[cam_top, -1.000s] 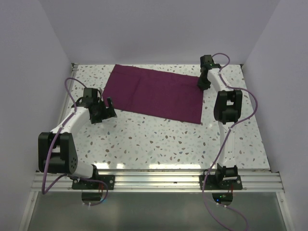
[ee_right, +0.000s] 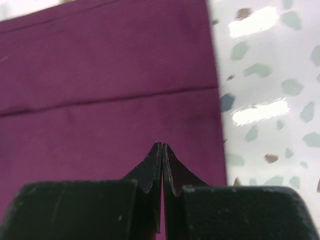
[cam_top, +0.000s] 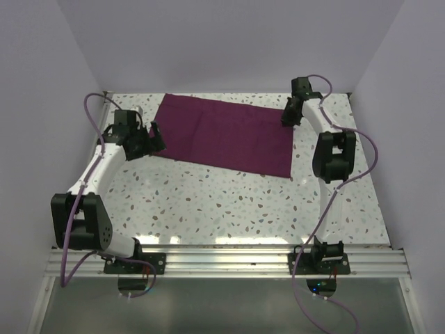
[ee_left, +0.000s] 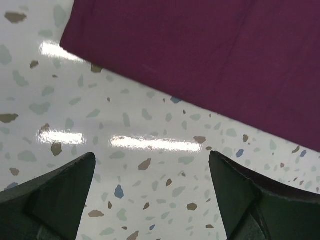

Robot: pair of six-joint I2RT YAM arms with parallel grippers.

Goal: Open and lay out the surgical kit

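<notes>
A folded purple cloth (cam_top: 236, 136) lies flat across the back of the table. In the right wrist view, a straight fold line crosses the cloth (ee_right: 115, 127), and its right edge runs down beside the fingers. My right gripper is over the cloth near that edge, its fingertips together and nothing between them. In the top view the right gripper (cam_top: 287, 124) is at the cloth's right side. My left gripper (cam_top: 158, 135) stands wide open by the cloth's left end. Only bare table shows between its fingers, with the cloth's corner farther ahead in the left wrist view.
The speckled white table (cam_top: 208, 209) is clear in front of the cloth and along its right side. Grey walls (cam_top: 222, 45) close in the back and both sides. A metal rail (cam_top: 229, 257) runs along the front.
The right gripper has shifted left and slightly back. Its fingers closed near the right edge of the purple cloth but caught none of the fabric. The left gripper, still open, has moved back and left toward the cloth's corner. The cloth looks unmoved.
</notes>
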